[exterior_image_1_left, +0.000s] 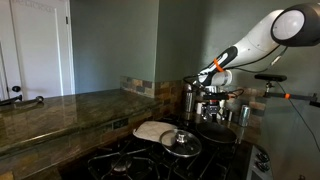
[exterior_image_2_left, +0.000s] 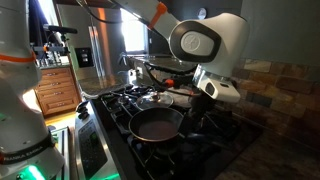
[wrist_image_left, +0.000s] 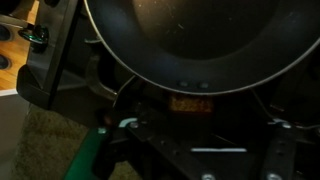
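A dark frying pan (exterior_image_2_left: 157, 123) rests on the stove, and its interior looks empty. In the wrist view the pan (wrist_image_left: 215, 35) fills the top, its near rim curving past my gripper. The fingers look spread apart, in deep shadow, with nothing visibly held between them. Exterior view 1 has the gripper (exterior_image_1_left: 212, 107) low over the far side of the pan (exterior_image_1_left: 216, 131). Whether the fingers touch the pan or its handle cannot be told. A glass lid (exterior_image_1_left: 181, 142) lies on the stove beside the pan.
A pale cloth (exterior_image_1_left: 152, 130) lies past the lid. Several canisters and bottles stand along the back wall by the arm. The long counter (exterior_image_1_left: 70, 115) is mostly clear. Black burner grates (exterior_image_1_left: 125, 162) cover the near stove.
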